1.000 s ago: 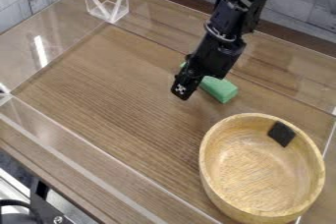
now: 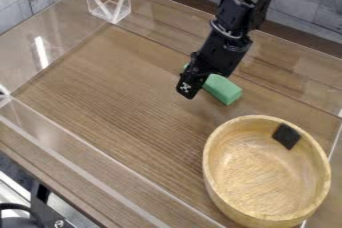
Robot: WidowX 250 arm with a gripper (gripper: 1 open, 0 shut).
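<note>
My black gripper [image 2: 189, 85] hangs low over the middle-right of the wooden surface, its tip just left of a green block [image 2: 221, 91], whose upper-left part is hidden behind it. The gripper looks shut, with nothing visible between its fingers; whether it touches the block is hard to tell.
A round pale yellow bin [image 2: 267, 190] with a dark patch on its rim fills the lower right. A clear plastic piece [image 2: 111, 4] stands at the back left. The left and front-middle of the surface [image 2: 114, 112] are bare.
The gripper has shifted very slightly. The green block and the bin stay where they were.
</note>
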